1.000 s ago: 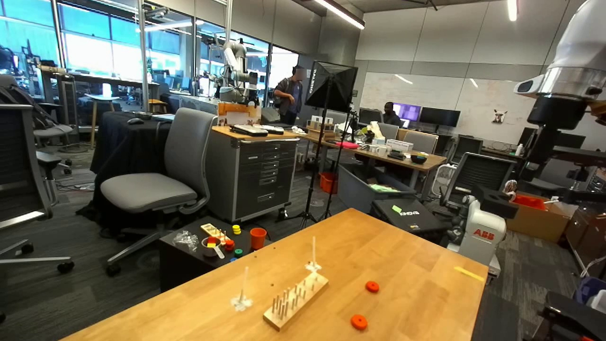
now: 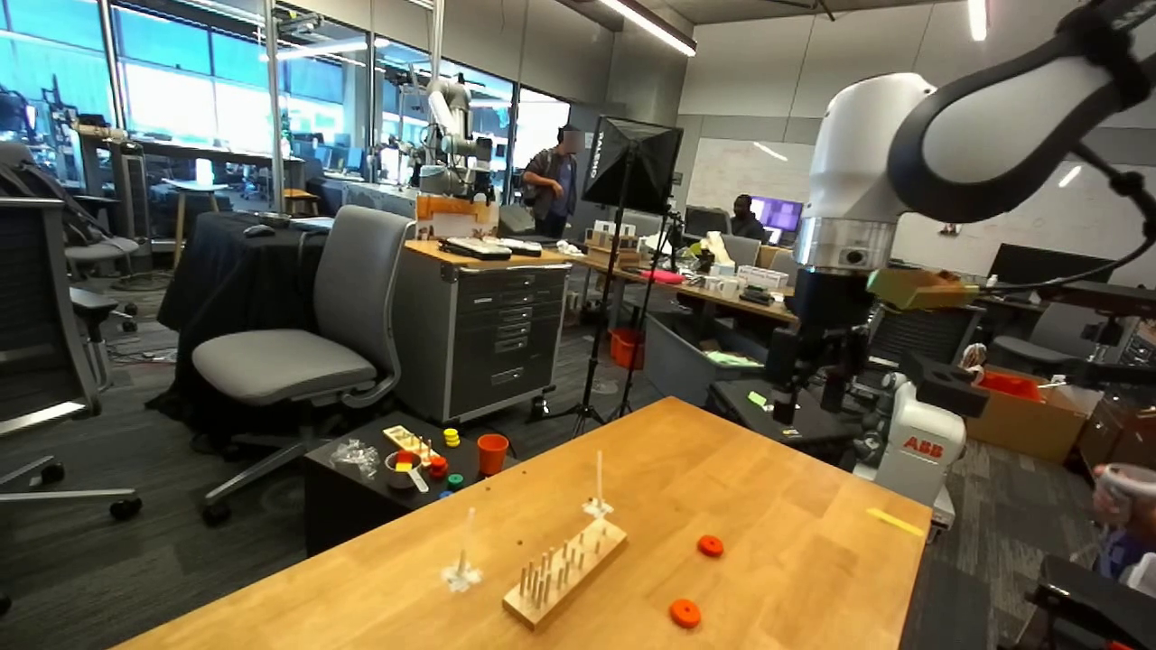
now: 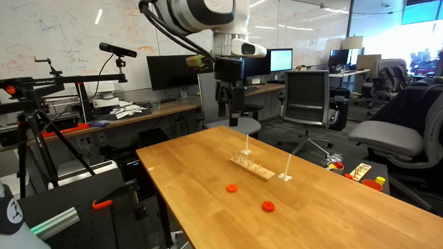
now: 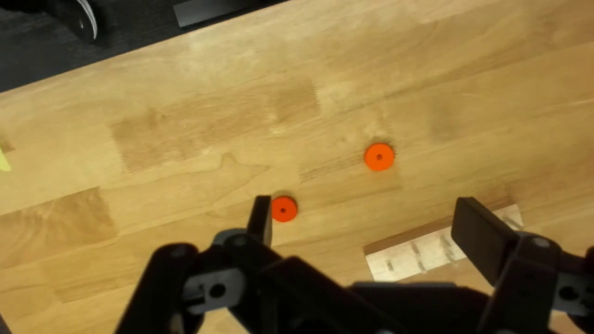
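Two flat orange-red discs with small centre holes lie apart on the wooden table. In the wrist view, one disc (image 4: 379, 157) is right of centre; the other disc (image 4: 284, 209) shows beside the left finger (image 4: 260, 221), which partly overlaps its edge. A wooden peg board (image 3: 252, 167) with several upright pegs rests behind the discs in exterior view 2. The right finger (image 4: 483, 239) covers part of that board in the wrist view. High above the table, my gripper (image 3: 227, 116) hangs open with nothing between its fingers.
Two thin upright rods, one rod (image 2: 599, 482) and another rod (image 2: 466, 547), are fixed to the table near the board. A low black stand (image 2: 358, 493) beside the table carries cups and small parts. Most of the tabletop (image 2: 797, 487) is bare.
The arm has swung from the far right of exterior view 1 leftward, and now hangs nearer the table. The discs, peg board and rods have not moved.
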